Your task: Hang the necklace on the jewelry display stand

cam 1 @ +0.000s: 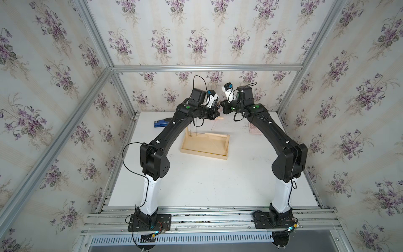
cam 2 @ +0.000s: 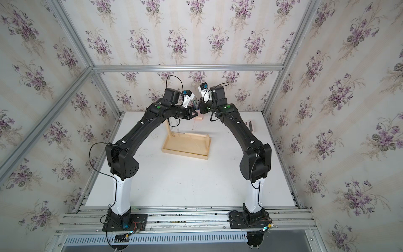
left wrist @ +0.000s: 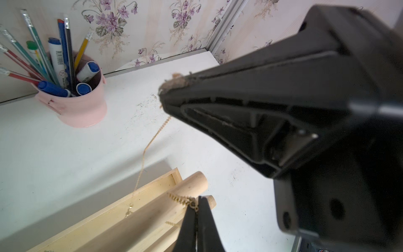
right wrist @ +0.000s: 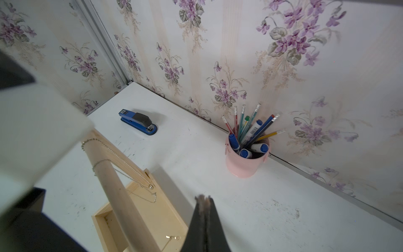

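Note:
The wooden stand (right wrist: 121, 201) has horizontal bars over a tray (cam 1: 204, 153); two chains (right wrist: 126, 163) are draped on a bar. My left gripper is shut at the bar, a gold necklace (left wrist: 184, 199) pinched at its tips. Another length of gold chain (left wrist: 151, 140) runs up to the tips of my right gripper in the upper middle of the left wrist view. My right gripper is shut, close beside the left one above the stand; chain is between its blurred tips.
A pink pen cup (right wrist: 243, 163) stands at the back, with a blue stapler (right wrist: 138, 122) to its left. Both arms nearly meet over the stand. The front of the table (cam 1: 210, 184) is clear.

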